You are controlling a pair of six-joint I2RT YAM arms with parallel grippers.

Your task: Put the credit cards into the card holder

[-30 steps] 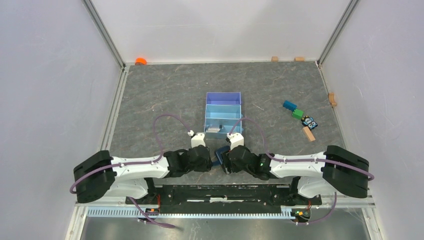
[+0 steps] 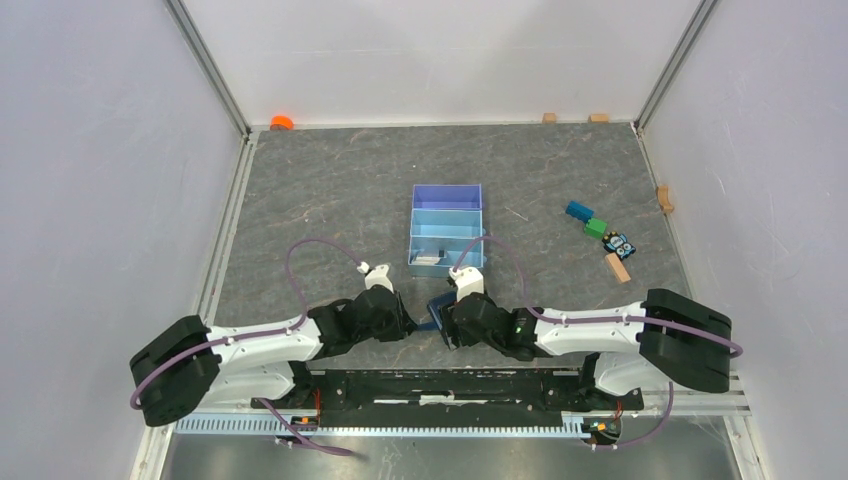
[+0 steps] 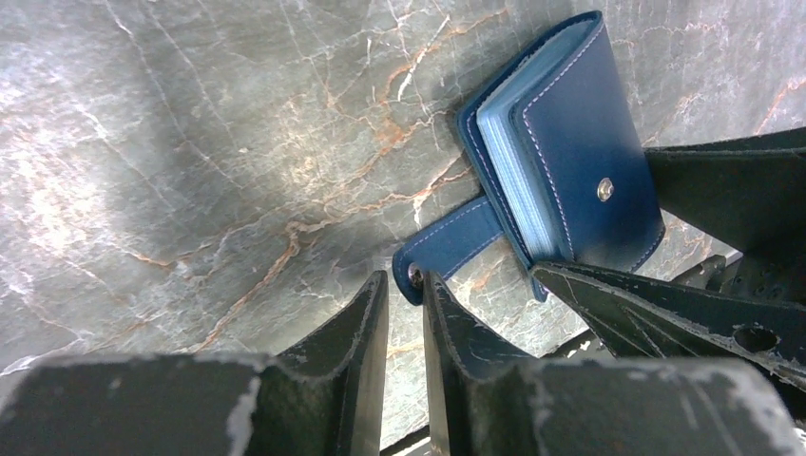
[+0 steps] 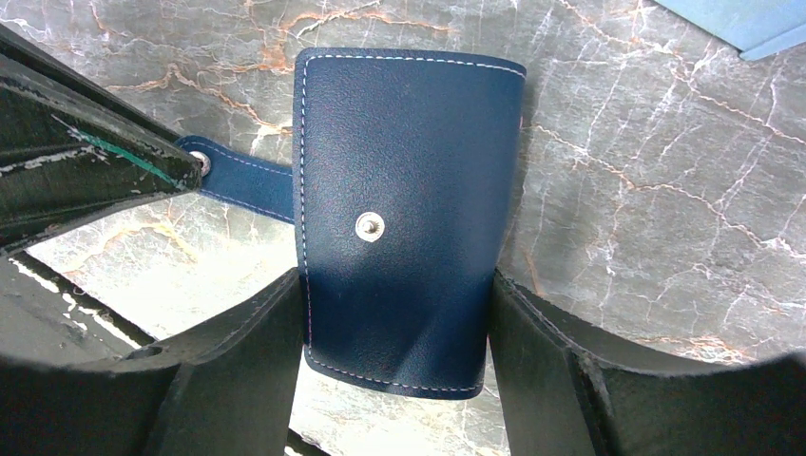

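The navy card holder is folded shut, its snap stud facing up. My right gripper is shut on it, a finger against each long side. From the holder's side sticks out a strap with a snap at its end. My left gripper is at that strap end, its fingers slightly apart; the tip lies close by the right-hand finger, and no firm hold shows. White card-like items lie in the front compartment of the blue box. Whether they are credit cards cannot be made out.
At the right lie a blue block, a green block, a dark patterned piece and a wooden block. Grey table lies clear left of the box. Both arms stand close together at the front.
The left arm has drawn leftward, away from the right gripper, and more of the strap shows between them. My right gripper and the holder have shifted slightly to the left.
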